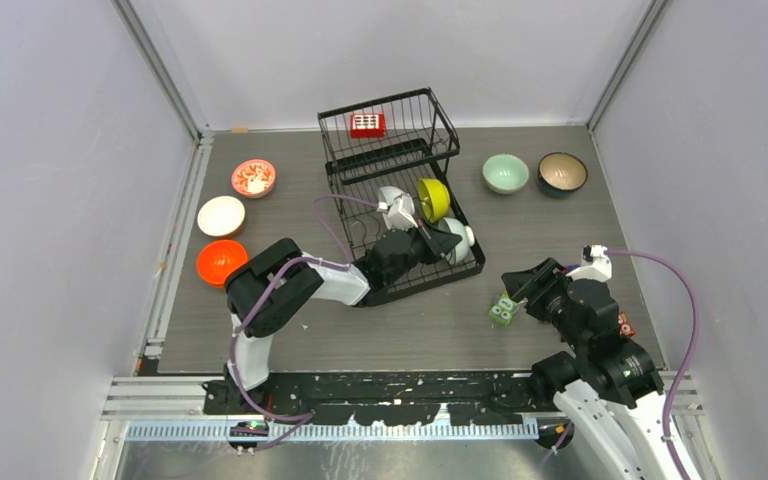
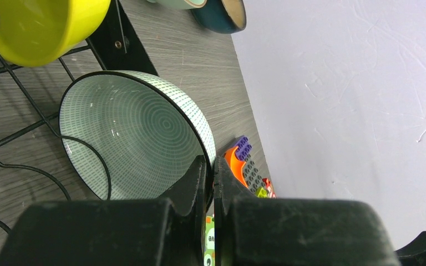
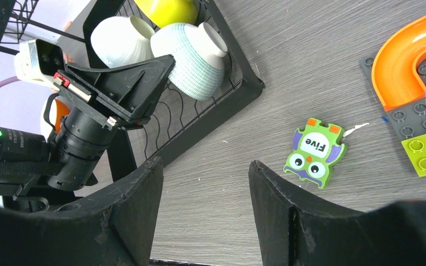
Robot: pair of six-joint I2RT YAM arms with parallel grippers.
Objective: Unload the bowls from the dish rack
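The dish rack (image 1: 420,288) holds three bowls in its lower tier: a yellow bowl (image 1: 434,200), a white bowl (image 3: 121,41) and a pale green patterned bowl (image 2: 138,133) tipped on its side. My left gripper is shut on the dark rim of the patterned bowl, at its near side. That bowl (image 3: 191,61) rests among the rack's wires near the right front corner. Over the table to the right of the rack, my right gripper stands open; nothing lies between its fingers.
On the left stand an orange-patterned bowl (image 1: 254,178), a white one (image 1: 221,216) and an orange one (image 1: 222,262). A mint bowl (image 1: 505,173) and a dark bowl (image 1: 562,173) sit at the back right. A green owl block (image 3: 316,152) and orange-grey toy bricks (image 3: 405,61) lie near my right gripper.
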